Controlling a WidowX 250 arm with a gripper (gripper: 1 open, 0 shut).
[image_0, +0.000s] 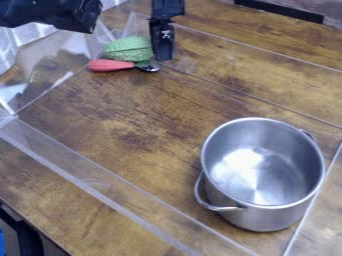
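My black gripper (163, 38) points down at the top centre of the view, just right of a green ribbed object (127, 49); whether its fingers are open or shut is hard to tell. Below the green object lies a utensil with a red handle (110, 65) and a dark end near my gripper. A stainless steel pot (261, 172) with side handles stands at the lower right.
The wooden table (147, 120) is clear across its middle. Transparent plastic edging (67, 160) runs along the left and bottom. A dark ledge (287, 12) borders the back right.
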